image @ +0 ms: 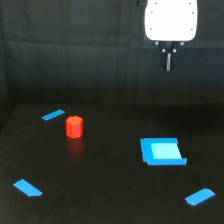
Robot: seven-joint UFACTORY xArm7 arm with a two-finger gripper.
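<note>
A small red block [74,127] stands on the dark table at the left. To the right, a pale, light blue square [165,151] with a blue tape border [145,150] around it lies flat on the table. My gripper [168,61] hangs below the white arm housing [171,19] at the top right, high and well away from the red block. Its fingers are small and dark against the backdrop, so whether they are apart does not show clearly.
Blue tape strips mark the table at the back left [53,115], front left [27,188] and front right [200,197]. A dark curtain [70,60] hangs behind. Between the red block and the taped square the table is clear.
</note>
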